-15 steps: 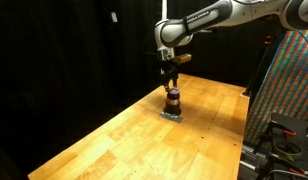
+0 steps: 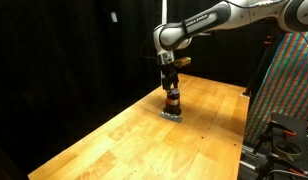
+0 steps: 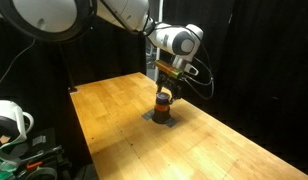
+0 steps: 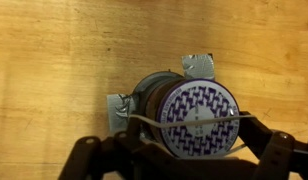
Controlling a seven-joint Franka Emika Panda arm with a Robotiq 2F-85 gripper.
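A dark, banded cylinder (image 3: 162,108) stands upright on the table, its round top (image 4: 199,112) patterned in purple and white. Just over that top is my gripper, whose dark fingers stand wide apart, one on either side in the wrist view. A thin pale band (image 4: 189,122) is stretched between the fingers and crosses above the patterned top. Silver tape (image 4: 198,66) shows at the cylinder's base. In exterior view 1 the gripper (image 2: 172,82) hangs directly above the cylinder (image 2: 172,103); whether they touch cannot be made out.
The wooden table (image 2: 114,145) is bare around the cylinder, with free room on all sides. Black curtains (image 2: 64,60) close off the back. A dark chair or stand (image 2: 286,145) is beside the table at the right.
My gripper has come down slightly toward the top of the cylinder. The cylinder has stayed in its place.
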